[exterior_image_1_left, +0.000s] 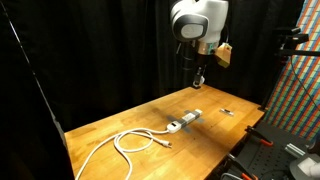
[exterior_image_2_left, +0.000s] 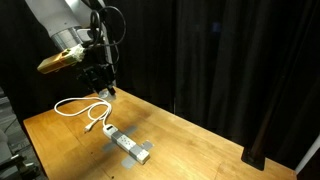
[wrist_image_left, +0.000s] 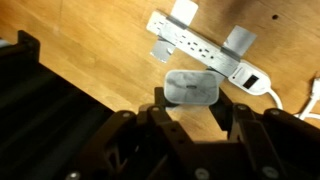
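My gripper is shut on a small pale block (wrist_image_left: 190, 87) with rounded corners and a grey face. Its fingers press on the block's two sides. The block hangs clear of the wooden table, above the power strip in the wrist view. That white power strip (wrist_image_left: 209, 47) lies flat, held down by grey tape at two places. Exterior view 1 has the strip (exterior_image_1_left: 185, 121) below and left of the raised gripper (exterior_image_1_left: 198, 77). In exterior view 2 the block (exterior_image_2_left: 107, 91) appears small under the gripper, its details hard to make out.
A white cable (exterior_image_1_left: 124, 150) runs in loops over the table's left part. Small flat pieces (exterior_image_1_left: 226, 112) lie on the right side of the table. Black curtains (exterior_image_2_left: 215, 70) stand behind. Bare wood (exterior_image_2_left: 190, 155) surrounds the strip.
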